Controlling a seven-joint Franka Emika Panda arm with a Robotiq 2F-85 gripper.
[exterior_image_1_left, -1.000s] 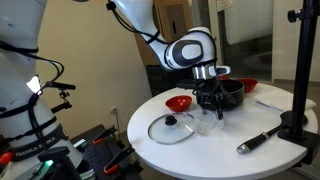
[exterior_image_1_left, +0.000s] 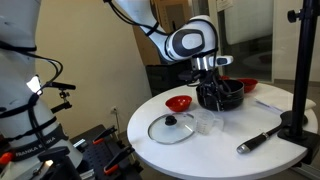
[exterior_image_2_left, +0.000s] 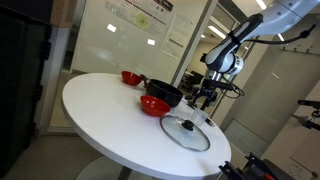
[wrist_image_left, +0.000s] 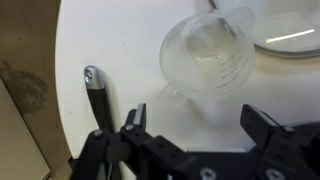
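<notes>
A clear plastic measuring cup (exterior_image_1_left: 208, 123) stands upright on the white round table. From above, the wrist view shows the open mouth of the cup (wrist_image_left: 207, 55), its handle pointing toward my fingers. My gripper is open, its two dark fingers wide apart and only bare tabletop between them. It hangs above the table, clear of the cup and close to the black pot (exterior_image_1_left: 220, 98) in the first exterior view. The arm hides part of the pot there.
A glass lid with a black knob (exterior_image_1_left: 171, 120) lies left of the cup. Red bowls (exterior_image_1_left: 179, 103) stand near the pot. A black-handled utensil (exterior_image_1_left: 259, 139) lies at the right, beside a dark post (exterior_image_1_left: 300, 80). The table's front is bare.
My gripper has risen away from the cup and shifted slightly toward the pot. The cup and the other objects appear to stay in place.
</notes>
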